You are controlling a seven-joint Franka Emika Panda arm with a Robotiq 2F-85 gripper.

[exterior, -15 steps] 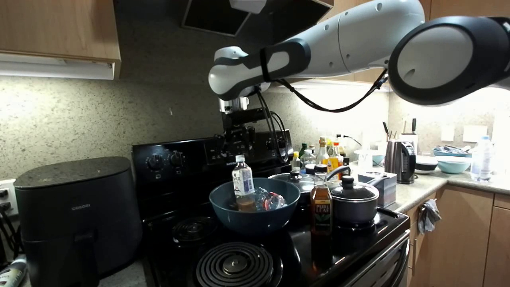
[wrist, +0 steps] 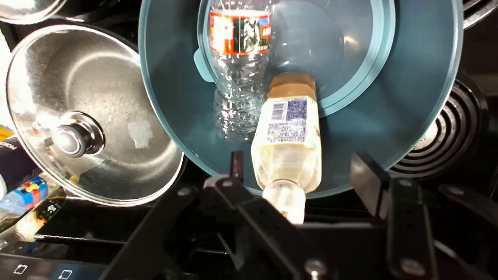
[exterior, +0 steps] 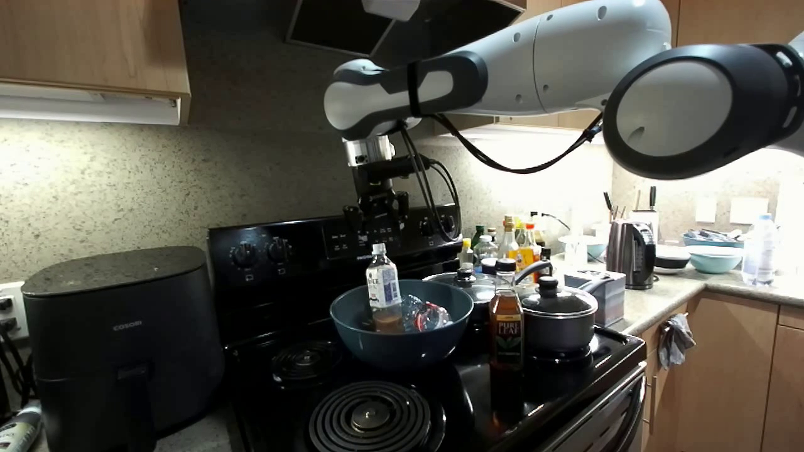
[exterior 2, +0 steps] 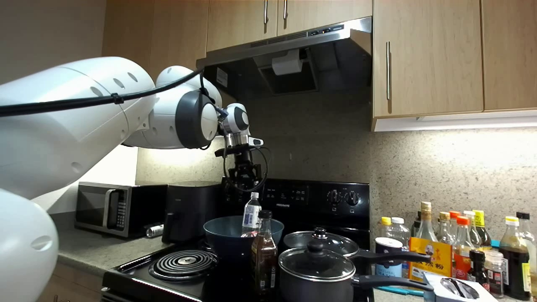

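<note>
My gripper (exterior: pixel 377 214) hangs over the large blue bowl (exterior: pixel 401 353) on the stove, just above a bottle (exterior: pixel 385 290) with a white cap. The bottle has a white label and some brown liquid, and stands slightly tilted in the bowl. In the wrist view the gripper's fingers (wrist: pixel 370 179) are spread apart, with empty space between them and the bottle's cap (wrist: pixel 285 198) seen below that gap. A clear, empty bottle (wrist: pixel 239 100) with a red label lies beside it in the bowl. The other exterior view shows the gripper (exterior 2: pixel 245 185) above the upright bottle (exterior 2: pixel 251 215) too.
A tea bottle (exterior: pixel 506 324) stands at the bowl's front right, near a lidded pot (exterior: pixel 559 324). Another glass-lidded pan (wrist: pixel 100 116) sits close to the bowl. The black air fryer (exterior: pixel 124 339) is at the left. The front burner (exterior: pixel 370 415) is bare.
The arm's wrist has shifted slightly left and higher in exterior view 1, and the gripper's fingers look more spread. The bowl and bottles have not moved.
</note>
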